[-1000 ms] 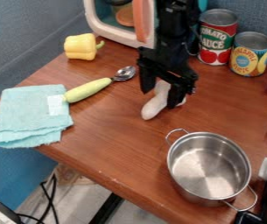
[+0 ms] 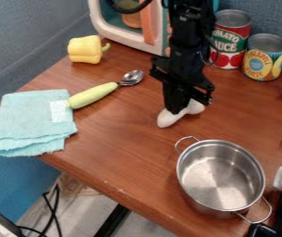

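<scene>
My black gripper (image 2: 180, 93) is low over the middle of the wooden table, its fingers pointing down at a white elongated object (image 2: 170, 117) that lies beneath and partly behind them. Whether the fingers are closed on it cannot be told. A yellow-handled spoon (image 2: 96, 93) lies to the left, and a steel pot (image 2: 217, 176) stands at the front right.
A folded light-blue cloth (image 2: 32, 125) lies at the left edge, a yellow pepper (image 2: 86, 50) at the back left. Two cans, tomato sauce (image 2: 227, 46) and a blue-yellow one (image 2: 263, 62), stand at the back right. The table between cloth and pot is clear.
Since a second ago the gripper has shifted slightly right and lower, and the white object lies flatter, more covered by the fingers. Little differs from a second ago.
</scene>
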